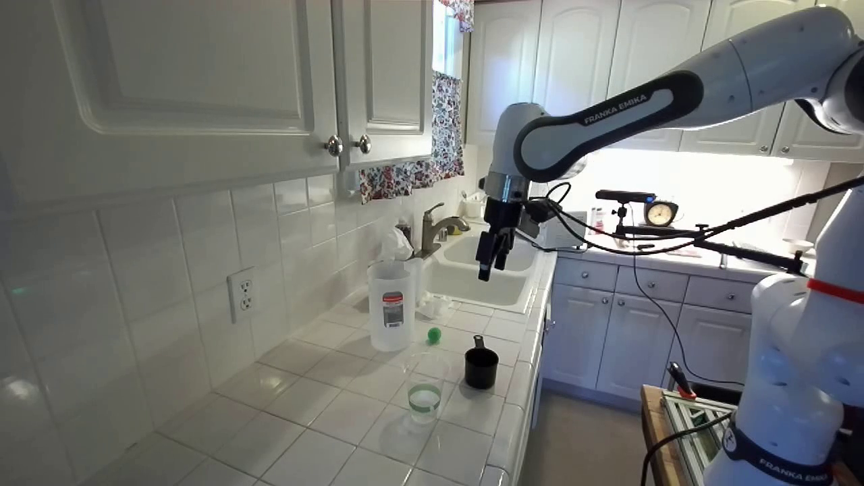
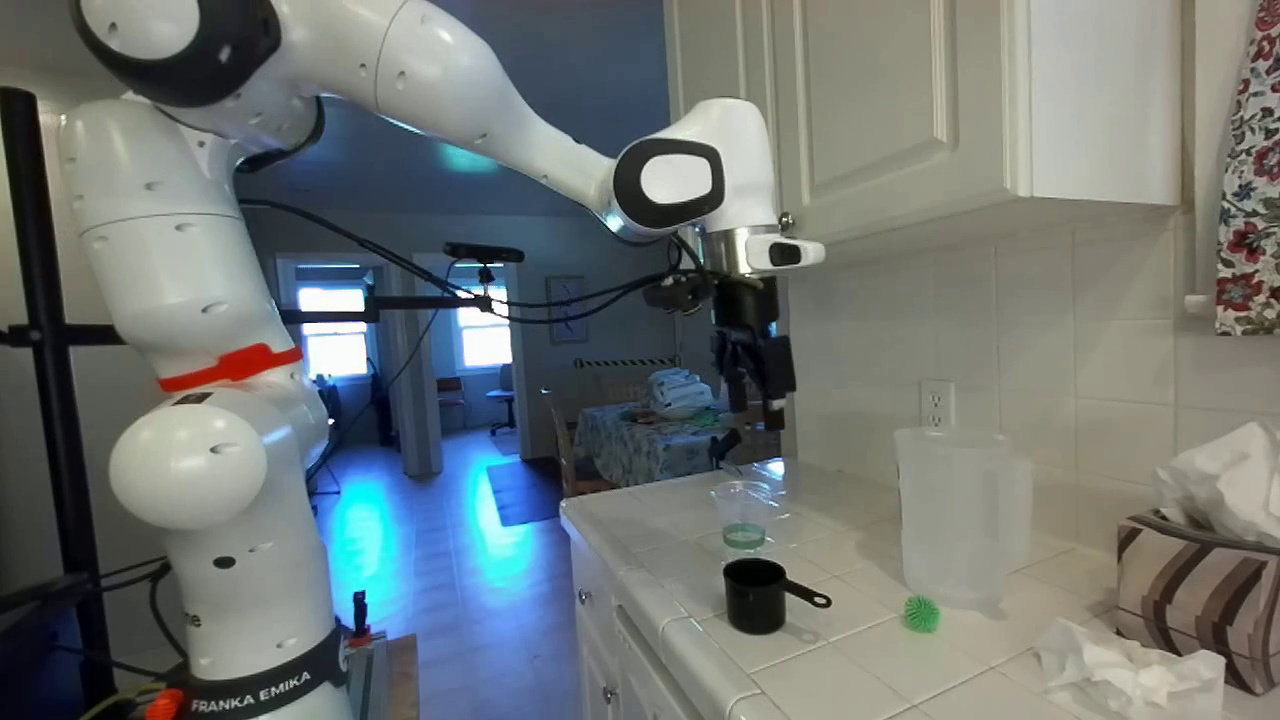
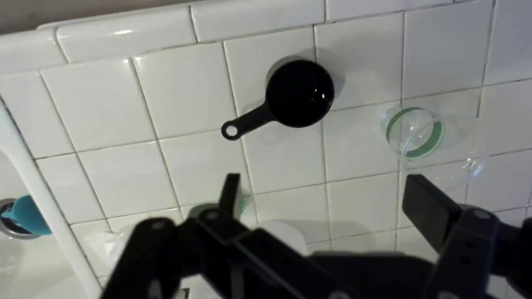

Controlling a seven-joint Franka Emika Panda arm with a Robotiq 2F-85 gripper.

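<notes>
My gripper is open above the tiled counter, with nothing between its fingertips. A black measuring cup [image 3: 299, 94] stands upright on the tiles, its handle pointing toward the sink side. Beside it is a clear plastic cup [image 1: 424, 397] with a green band, standing on the counter. A spiky green ball [image 2: 921, 613] lies near the foot of a tall translucent pitcher [image 2: 960, 516]. In the wrist view the ball is mostly hidden behind a finger, and my gripper also covers much of the pitcher.
A white sink [image 1: 486, 279] with a faucet [image 1: 439, 231] lies beyond the pitcher. Crumpled tissue [image 2: 1128, 672] and a striped tissue box [image 2: 1188, 588] sit near the wall. Cabinets [image 2: 888, 108] overhang the counter. The counter's near end in exterior view 1 is clear.
</notes>
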